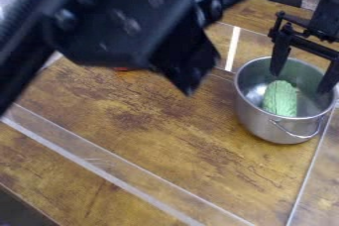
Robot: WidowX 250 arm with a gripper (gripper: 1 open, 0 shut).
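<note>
A steel pot (259,121) with a wire handle stands at the right of the wooden table. A light green ribbed object (280,98) lies inside it. My black gripper (303,77) is over the pot's rim at the upper right, its fingers apart, with the green object below the left one. A large blurred dark arm part fills the upper left and hides most of the pink-handled utensil (122,68).
The wooden table (133,141) is bare in the middle and lower left. Clear strips run along its left and right sides.
</note>
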